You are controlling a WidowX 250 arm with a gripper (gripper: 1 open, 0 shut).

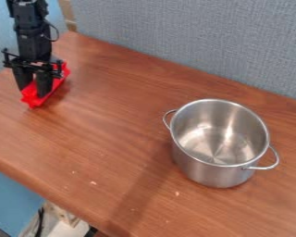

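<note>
A red object (34, 95) lies on the wooden table near its left edge, at the upper left of the view. My black gripper (38, 81) is lowered right over it, its fingers around or against the red object. The fingers are dark and overlap, so whether they are shut on it cannot be told. A steel pot (220, 164) with two side handles stands upright on the right part of the table.
The middle of the table (114, 120) is bare wood. A grey padded wall (200, 42) runs along the back edge. The table's front left edge drops away to a blue surface.
</note>
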